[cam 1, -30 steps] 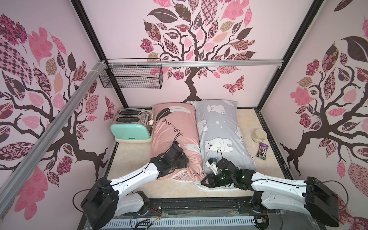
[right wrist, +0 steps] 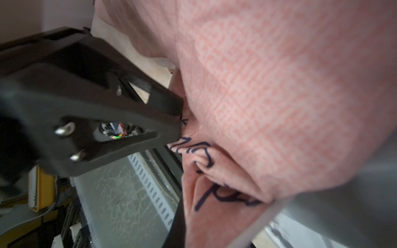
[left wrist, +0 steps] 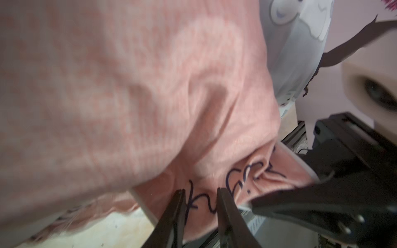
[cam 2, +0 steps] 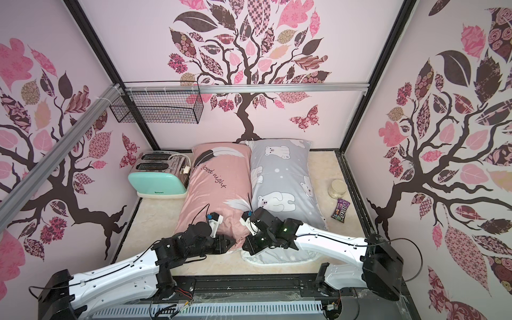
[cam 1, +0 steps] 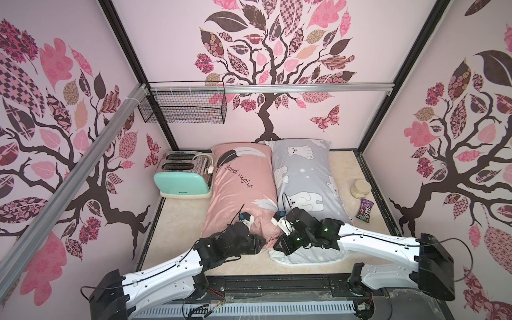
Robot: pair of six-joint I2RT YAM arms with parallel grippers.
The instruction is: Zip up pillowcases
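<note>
The pink pillowcase [cam 1: 240, 197] lies lengthwise on the table, printed with feathers and writing. Its near end is bunched between my two grippers. In the left wrist view, my left gripper has parted fingers [left wrist: 175, 215] at the lettered flap [left wrist: 202, 210]. My right gripper [cam 1: 277, 247] comes in from the right; its shut fingers [left wrist: 281, 202] touch the flap's edge, and whether the hem is pinched is hidden. To the right lies the grey pillowcase [cam 1: 304, 176] with white bears, its near end partly under the right arm. No zipper pull is distinguishable.
A turquoise toaster [cam 2: 158, 181] stands left of the pillows. On the right are a round jar [cam 2: 337, 188] and a purple snack packet [cam 2: 340, 210]. A black wire basket [cam 1: 184, 106] hangs at the back left. The table's front strip is clear.
My left gripper has come down toward the front edge, and its arm has swung lower. The right gripper has shifted left onto the pink pillowcase's near corner. The lettered flap is now covered from above.
</note>
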